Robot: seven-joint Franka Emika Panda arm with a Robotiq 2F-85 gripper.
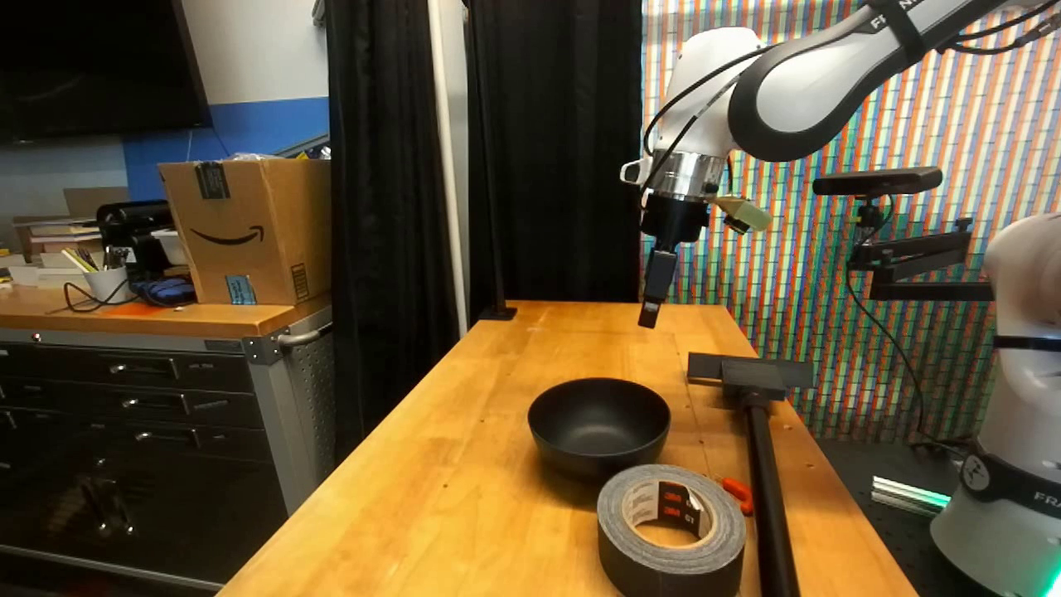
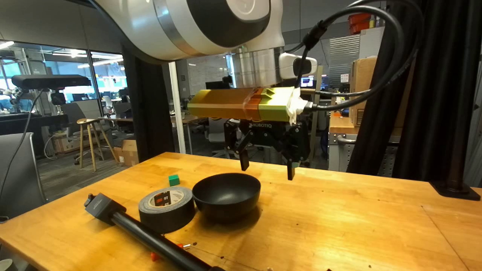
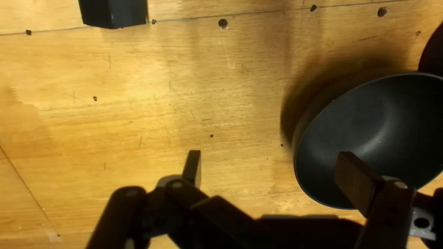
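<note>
Above the wooden table, my gripper (image 2: 267, 174) stands open, and only air shows between its fingertips. A black bowl (image 1: 598, 423) sits upright on the table, empty inside as far as I can see. In the wrist view the bowl (image 3: 373, 124) lies to the right, with the right finger (image 3: 358, 179) overlapping it in the picture; the left finger (image 3: 193, 168) is over bare wood. Exterior view 2 shows the fingertips higher than the table, apart from the bowl.
A roll of grey tape (image 1: 671, 527) stands close to the bowl. A small green block (image 2: 174, 180) lies behind the tape. A black pole (image 1: 766, 487) with a flat end runs along one table side, near a red-handled tool (image 1: 737, 494). Bare wood (image 2: 361, 216) is free beyond the bowl.
</note>
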